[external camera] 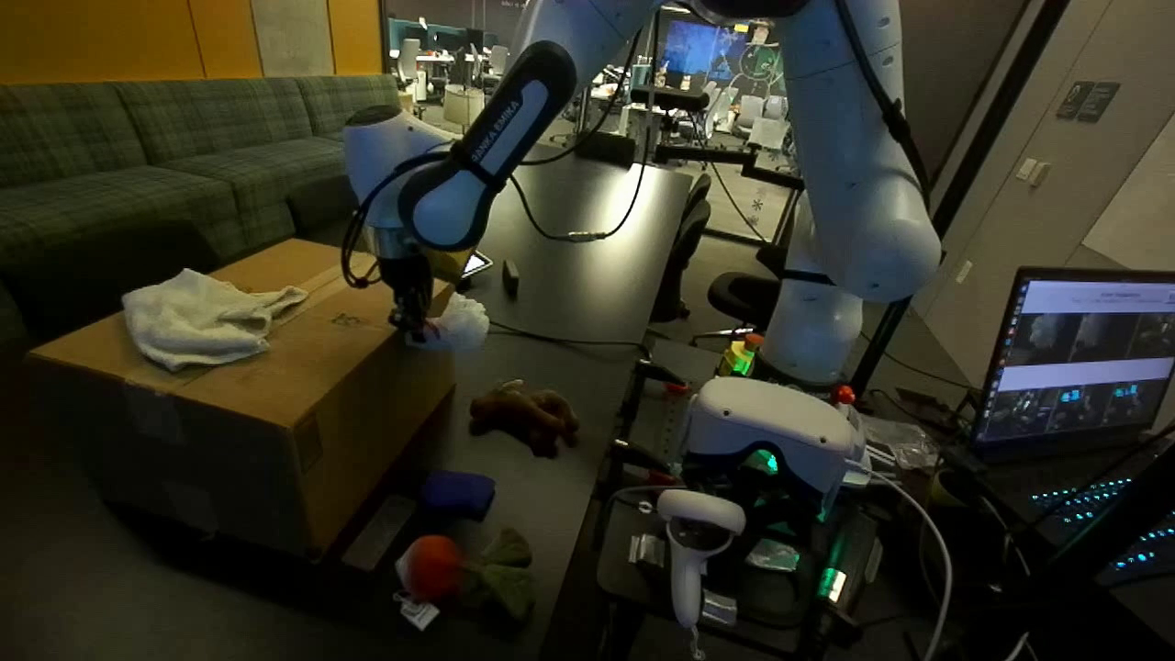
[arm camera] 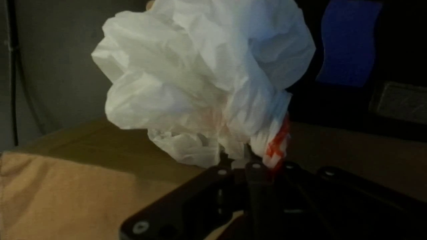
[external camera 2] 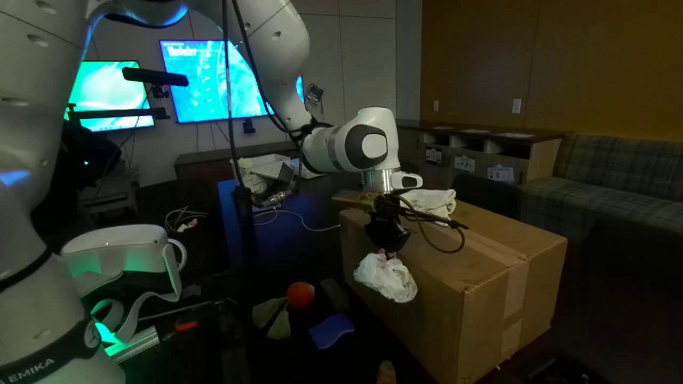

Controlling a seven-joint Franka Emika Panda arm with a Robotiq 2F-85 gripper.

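Note:
A crumpled white plastic bag [arm camera: 200, 68] with a red-marked twisted end hangs from my gripper, whose fingers are shut on that gathered end. In exterior view 1 the gripper [external camera: 413, 327] is beside the upper edge of a large cardboard box [external camera: 330, 386], and the bag [external camera: 457, 323] sticks out on the table side. Exterior view 2 has the bag [external camera 2: 386, 277] in front of the box's side [external camera 2: 442, 301], below the gripper [external camera 2: 384, 249]. Whether the gripper touches the box cannot be told.
On the box lies a white towel [external camera: 209, 318]. On the dark table beside it are a brown plush toy [external camera: 525, 417], a blue object [external camera: 457, 494], a grey block [external camera: 380, 532] and a red-and-green plush [external camera: 430, 567]. The table [external camera: 573, 275] with a few small things on it extends behind.

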